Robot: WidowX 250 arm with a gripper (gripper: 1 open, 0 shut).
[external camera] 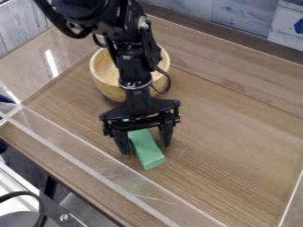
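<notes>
My black gripper (142,136) hangs low over a green rectangular block (149,156) lying on the wooden table, with its fingers on either side of the block's far part. Whether they touch the block I cannot tell. The block's near end shows below the gripper, angled toward the front right.
A tan round bowl (105,75) sits behind the arm, partly hidden by it. The wooden table (231,133) is clear to the right. Its front edge runs diagonally at the lower left, and white blocks or panels (284,27) stand at the back right.
</notes>
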